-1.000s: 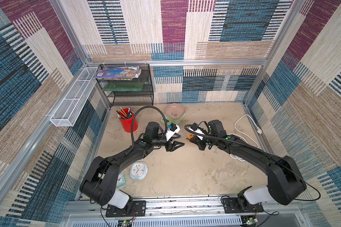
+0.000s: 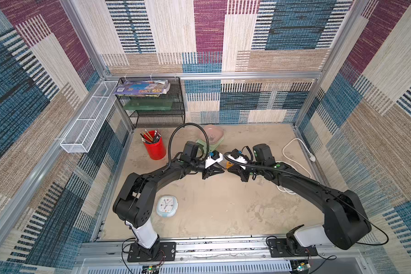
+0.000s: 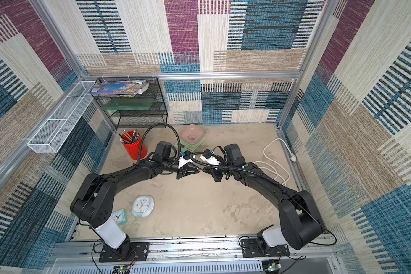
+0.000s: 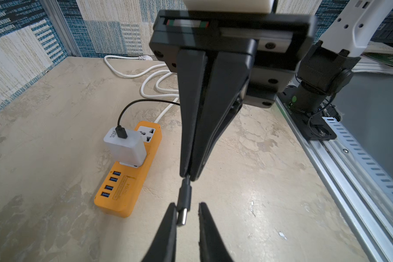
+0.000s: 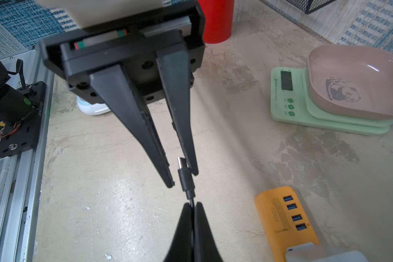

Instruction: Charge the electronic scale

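Observation:
The pale green electronic scale lies on the table with a pink bowl on it. A black charging cable's plug, metal tip exposed, sticks out of my right gripper, which is shut on the cable just behind the plug. My left gripper is part open and faces the right one, its fingertips on either side of the plug, not closed on it. The cable's other end goes into a white charger on an orange power strip.
A red pen cup and a wire rack stand at the back left. A round-cornered clock and a smaller clock lie front left. White cord curls at right. The front middle table is clear.
My left gripper has moved right and slightly back, up to the right gripper, and its fingers have narrowed. The right arm has barely moved.

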